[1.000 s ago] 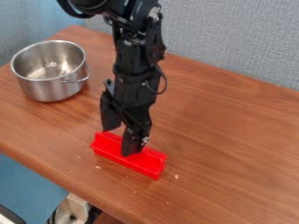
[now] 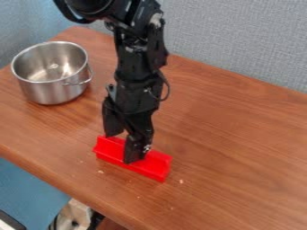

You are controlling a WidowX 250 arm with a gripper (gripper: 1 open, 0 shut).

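A red bar-shaped object (image 2: 151, 166) lies on the wooden table near its front edge, set at a slant. My black gripper (image 2: 124, 140) is lowered right over it, fingers apart and open, their lower ends at the red object and partly in front of it. Whether the fingertips touch it is unclear.
A steel pot (image 2: 50, 83) with a wire handle stands at the back left. The right side of the wooden table (image 2: 240, 153) is clear. The front-left table edge drops to a blue surface (image 2: 36, 193), and a grey textured wall is behind.
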